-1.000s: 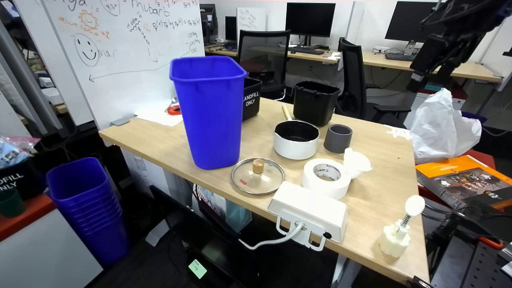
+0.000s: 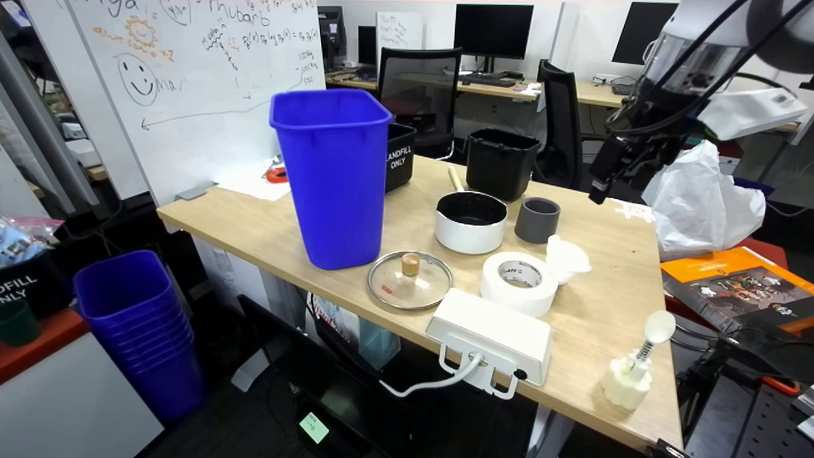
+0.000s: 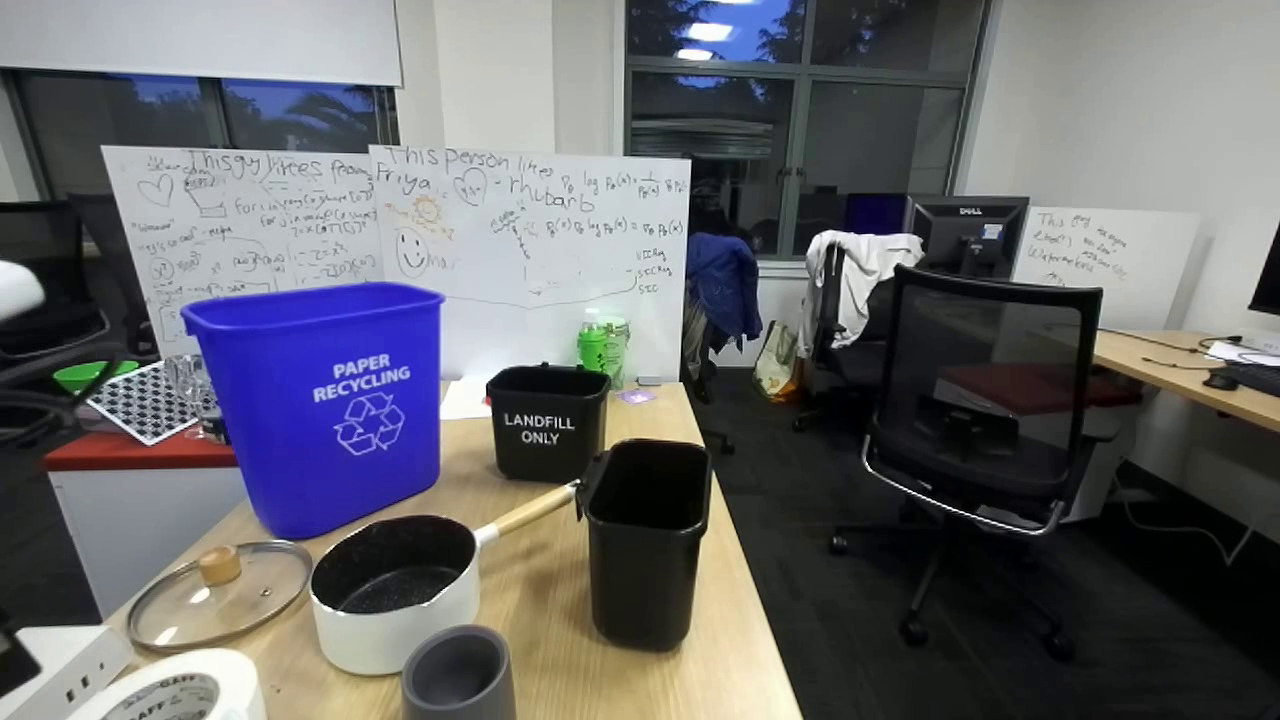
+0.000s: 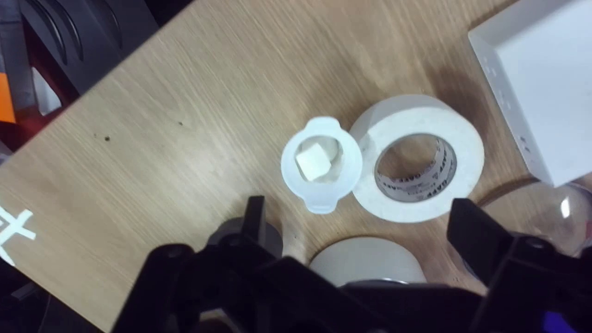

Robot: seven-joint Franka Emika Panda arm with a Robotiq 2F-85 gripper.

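My gripper is open above the table with nothing between its fingers. In the wrist view, a small white cup with two tabs (image 4: 322,203) holds a pale block (image 4: 314,162). A white roll of gaff tape (image 4: 471,150) sits against the cup. Lower down, the dark grey cup (image 4: 273,239) is partly covered by one finger, and the white pot (image 4: 363,258) is largely hidden by the gripper. From outside, the gripper (image 2: 599,194) hangs over the table's far right part, beyond the small white cup (image 2: 566,261).
A tall blue bin (image 2: 332,183) and black bins (image 2: 500,164) rise from the table. The glass lid (image 2: 397,286), white power box (image 2: 492,332) and pump-topped bottle (image 2: 627,381) line the near side. Bare table lies right of the white cup.
The arm has come lower and to the left in exterior view 1, bringing the gripper over the table's far right side. The tabletop objects look unmoved.
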